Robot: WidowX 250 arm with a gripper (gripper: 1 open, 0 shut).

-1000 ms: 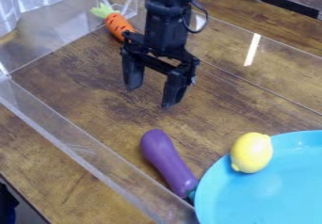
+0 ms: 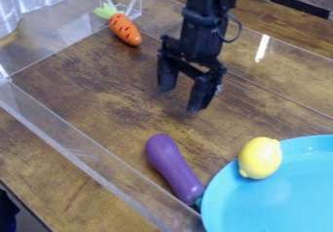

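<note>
My black gripper (image 2: 184,87) hangs over the middle of the wooden surface, open, with nothing between its fingers. A toy carrot (image 2: 125,29) lies at the upper left, behind and left of the gripper. A purple eggplant (image 2: 174,167) lies in the lower middle, left of a blue plate (image 2: 283,209). A yellow lemon (image 2: 260,156) sits on the plate near its upper left edge.
Clear plastic walls (image 2: 81,150) edge the wooden surface at the left and back left. The wood at the right above the plate and at the middle left is clear.
My gripper has moved to the right from where it was a second ago, staying open. The carrot, eggplant, lemon and plate have not moved.
</note>
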